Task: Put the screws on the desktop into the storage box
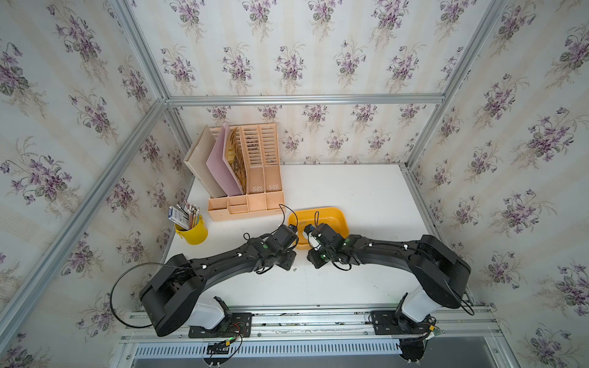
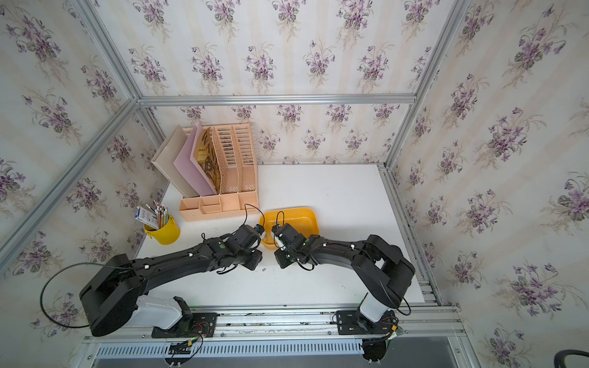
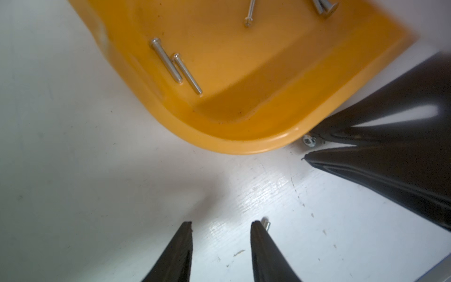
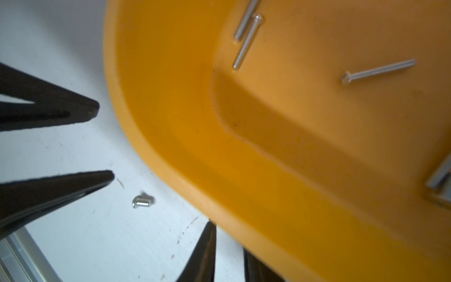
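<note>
The yellow storage box (image 1: 328,217) holds several screws, seen as long silver screws (image 3: 165,61) in the left wrist view. Below its near corner a short screw (image 4: 142,201) lies on the desktop. My left gripper stands open above the desktop, a small screw (image 3: 265,224) partly visible behind a fingertip. My right gripper's fingers also show at the right of the left wrist view, close beside the box rim, around a small screw (image 3: 309,141); whether they touch it is unclear. My right gripper is partly hidden by the rim in its own wrist view.
A peach-coloured plastic organizer (image 1: 264,199) with boards stands at the back left, a yellow cup of pens (image 1: 192,234) left of it. The back right desktop (image 1: 356,184) is clear. The two arms are close together at the box's front.
</note>
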